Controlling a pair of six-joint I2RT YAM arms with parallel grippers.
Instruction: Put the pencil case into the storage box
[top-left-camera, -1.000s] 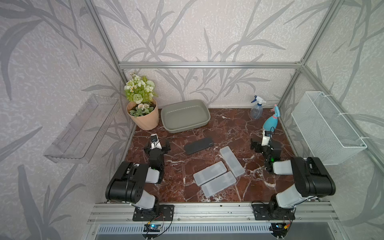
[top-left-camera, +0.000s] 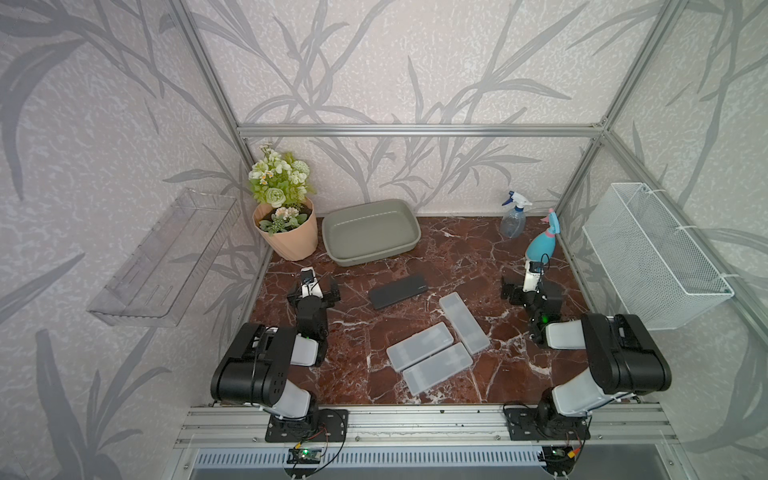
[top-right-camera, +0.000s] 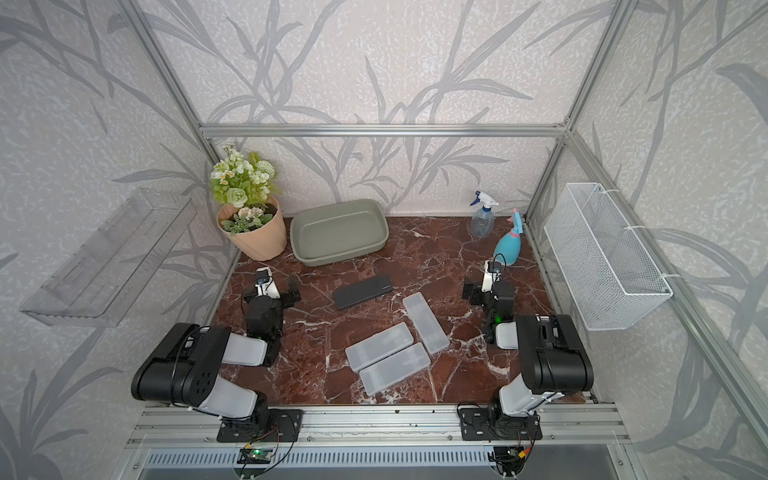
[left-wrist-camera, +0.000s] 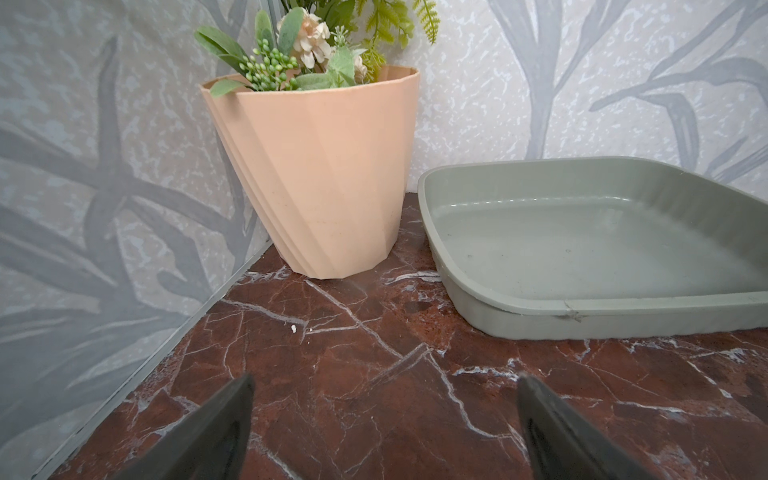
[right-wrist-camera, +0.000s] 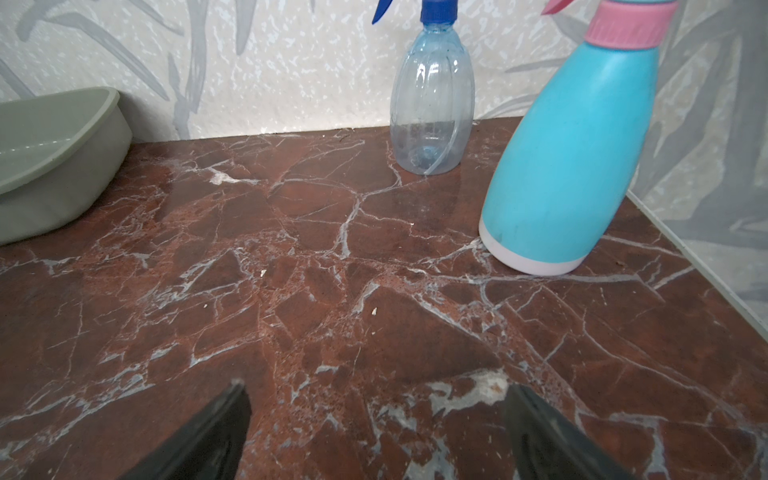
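A dark, flat pencil case (top-left-camera: 397, 291) lies mid-table, in front of a grey-green open box (top-left-camera: 370, 240) at the back. Three translucent pale cases (top-left-camera: 464, 322) lie nearer the front; I cannot tell which object is meant as the storage box. My left gripper (top-left-camera: 313, 292) stands left of the dark case, open, with nothing between its fingers. My right gripper (top-left-camera: 517, 289) stands to its right, open and empty, facing the spray bottles in the right wrist view.
A flowerpot (left-wrist-camera: 320, 168) fills the back left corner. A clear bottle (right-wrist-camera: 432, 104) and a blue bottle (right-wrist-camera: 560, 168) stand back right. A clear basket (top-left-camera: 136, 308) hangs on the left wall, a white mesh basket (top-left-camera: 640, 264) on the right. Bare table lies between the bottles and grey-green box.
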